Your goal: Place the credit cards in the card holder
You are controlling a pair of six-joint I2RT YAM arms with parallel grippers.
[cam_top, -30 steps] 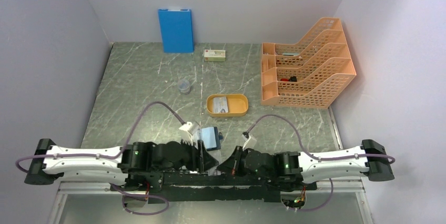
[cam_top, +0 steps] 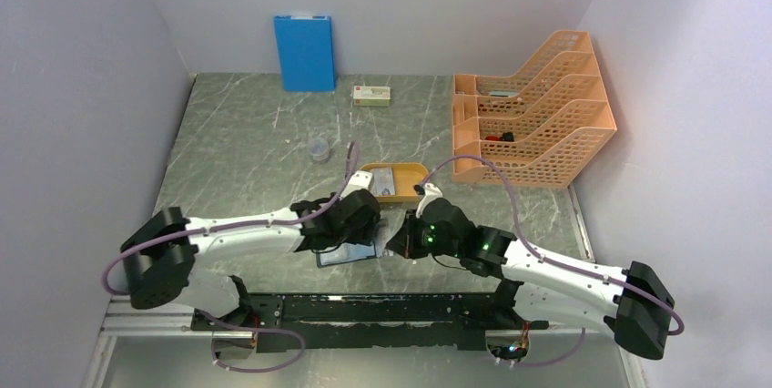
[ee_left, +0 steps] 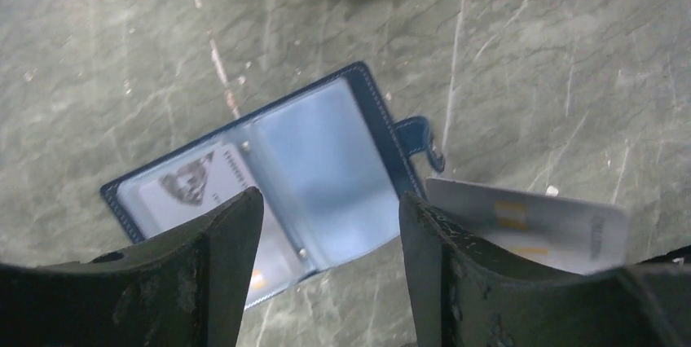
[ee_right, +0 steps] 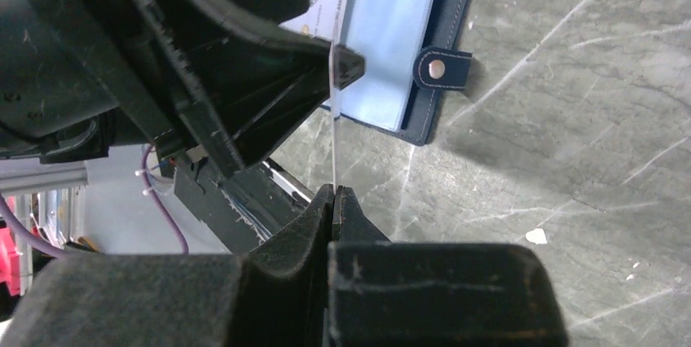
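Observation:
The dark blue card holder (ee_left: 375, 111) lies open on the table, a card (ee_left: 195, 180) with a small picture under its left clear sleeve; the right sleeve (ee_right: 391, 46) looks empty. My right gripper is shut on the end of a thin pale card (ee_right: 334, 139), seen edge-on. In the left wrist view that card (ee_left: 530, 225) shows beside the right-hand finger, partly covered by it. Fingers apart, my left gripper hangs above the holder with nothing between them. Whether its finger touches the card, I cannot tell.
An orange tray (cam_top: 414, 183) with a card (cam_top: 383, 180) in it sits just behind the grippers. A small clear cup (cam_top: 319, 149), a small box (cam_top: 371, 96), a blue folder (cam_top: 305, 53) and an orange file rack (cam_top: 533, 115) stand farther back. Bare table lies at the left.
Both arms have moved back from the table's front edge.

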